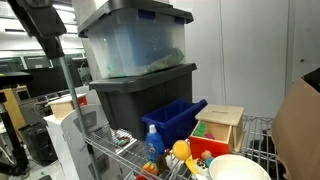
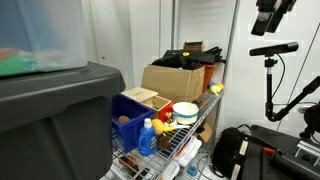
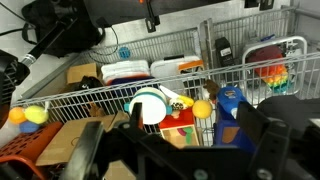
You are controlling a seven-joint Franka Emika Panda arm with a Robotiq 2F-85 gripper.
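Observation:
Above the wire rack my gripper points downward, its dark fingers standing well apart at the lower part of the wrist view. No object sits between them; the things seen through the gap lie below on the rack. A white bowl (image 3: 150, 103), an orange ball (image 3: 202, 108) and a blue bottle (image 3: 229, 98) are beneath. In exterior view 1 the bottle (image 1: 154, 142) stands upright before a blue bin (image 1: 178, 120), and a wooden box (image 1: 218, 125) with a red front is right of the bin. Only part of the arm shows at upper left there.
Stacked storage boxes (image 1: 135, 95) rise at the rack's left end. A large brown cardboard box (image 1: 300, 125) blocks the right side. In exterior view 2 a white tray (image 2: 187, 152) rests near the rack's front edge, with cables and black gear on the floor beyond.

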